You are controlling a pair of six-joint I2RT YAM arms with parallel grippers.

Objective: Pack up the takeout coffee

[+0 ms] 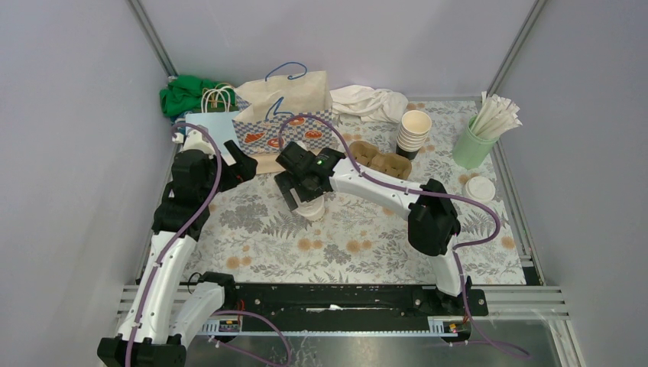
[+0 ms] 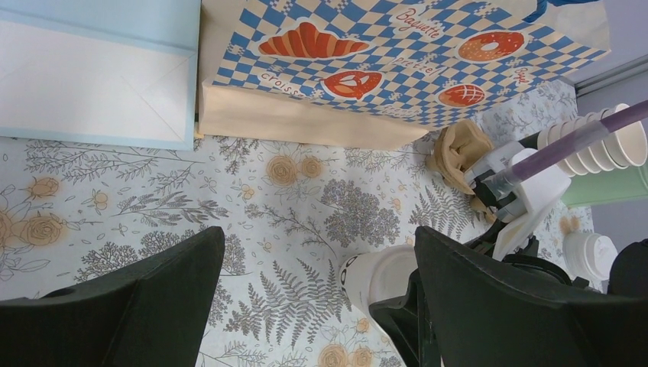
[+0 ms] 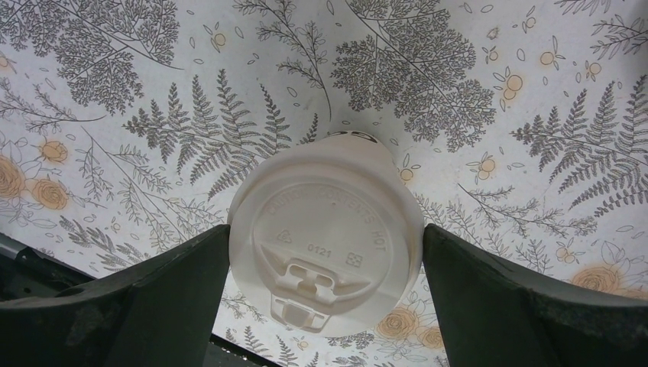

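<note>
A lidded paper coffee cup [image 1: 310, 210] is held mid-table; in the right wrist view its white lid [image 3: 321, 245] fills the space between the fingers of my right gripper, which is closed on it, the fingertips at the lid's sides. My left gripper is open over the left of the table, nothing between its fingers, with the cup [image 2: 359, 275] beyond. A brown cup carrier [image 1: 374, 157] sits behind the right arm. Checked bakery bags [image 1: 283, 134] and a light blue bag [image 1: 211, 126] stand at the back.
A stack of cups [image 1: 413, 130], a green holder [image 1: 473, 145] with wrapped straws and spare lids [image 1: 479, 189] are on the right. A white cloth [image 1: 370, 102] and green cloth [image 1: 183, 95] lie at the back. The front middle is clear.
</note>
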